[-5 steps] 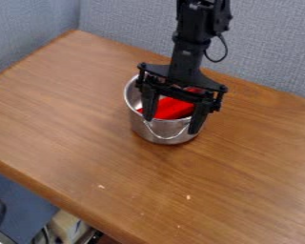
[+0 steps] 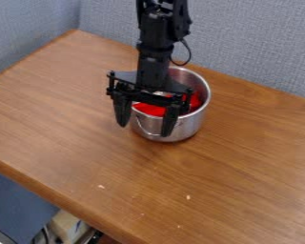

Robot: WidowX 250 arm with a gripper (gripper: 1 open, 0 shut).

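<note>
A steel pot (image 2: 189, 128) stands on the wooden table (image 2: 79, 124), with a red object (image 2: 150, 109) inside, mostly hidden. My black gripper (image 2: 145, 118) is open over the front of the pot, its left finger outside the pot's left rim and its right finger in front of the red object.
Grey padded walls stand along the back and left of the table. The table is clear to the left, right and front of the pot. At the lower left, beyond the table's edge, are cables and a dark blue surface.
My gripper has moved left across the pot, so its left finger now sits farther left, past the rim. The pot looks about where it was.
</note>
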